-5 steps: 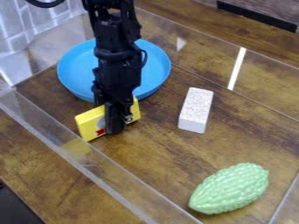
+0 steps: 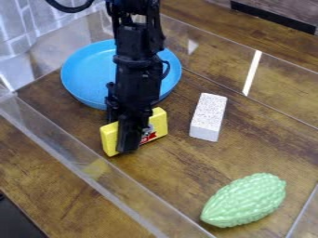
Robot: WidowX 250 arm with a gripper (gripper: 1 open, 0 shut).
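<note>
My black gripper reaches down from the top of the view onto a yellow block with a small red-and-white label on its side, low near the centre-left of the wooden floor. The gripper is shut on the block, its fingers partly hiding it. Just behind the arm lies a blue round dish, partly covered by the arm.
A white block lies to the right of the gripper. A green bumpy oval object is at the lower right. A clear wall edge runs diagonally along the lower left. The upper right floor is mostly clear.
Over the last second the gripper and yellow block moved toward the right.
</note>
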